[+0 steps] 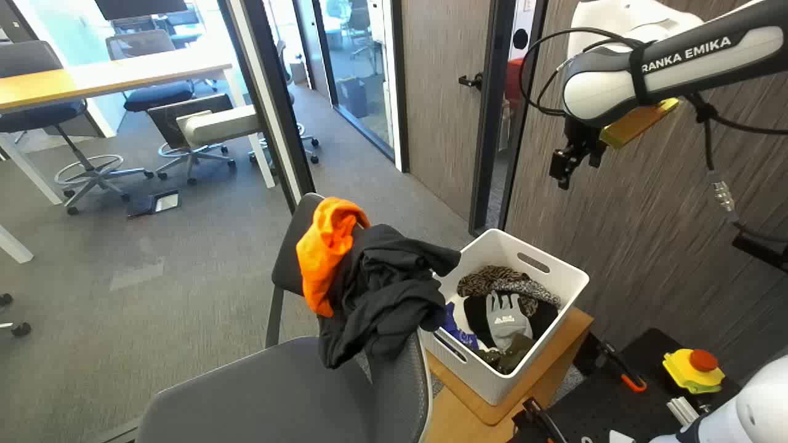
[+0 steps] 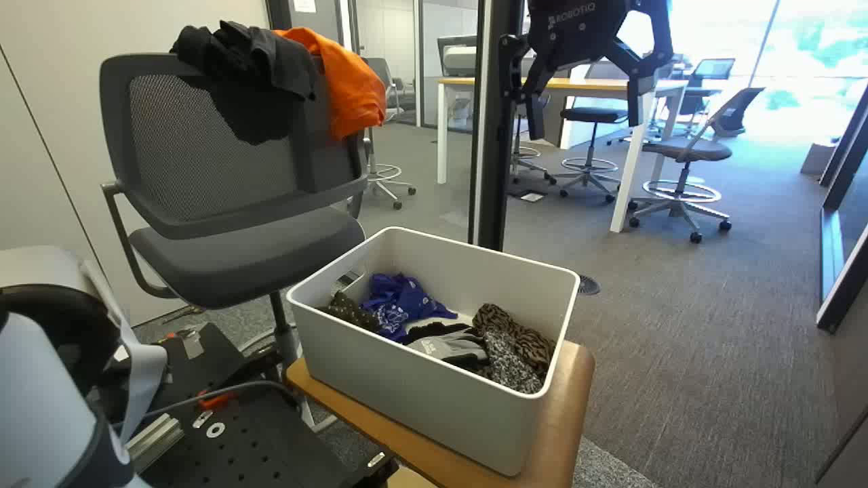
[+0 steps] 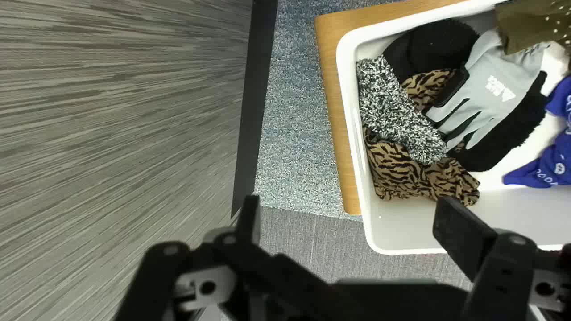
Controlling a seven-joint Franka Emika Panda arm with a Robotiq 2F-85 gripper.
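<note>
My gripper hangs in the air, its fingers wide apart and nothing between them; in the wrist view its fingers frame bare floor and the edge of the bin. Below stands a white bin. Inside it lie a grey glove, a blue printed cloth, a tiger-striped cloth, a black-and-white speckled cloth, an olive dotted cloth and something black. Over the chair back hang a black garment and an orange cloth.
A wooden stand carries the bin. The wood-grained wall rises close beside the arm. On the black table lie tools, near a red-and-yellow emergency button. Open floor lies beyond the bin.
</note>
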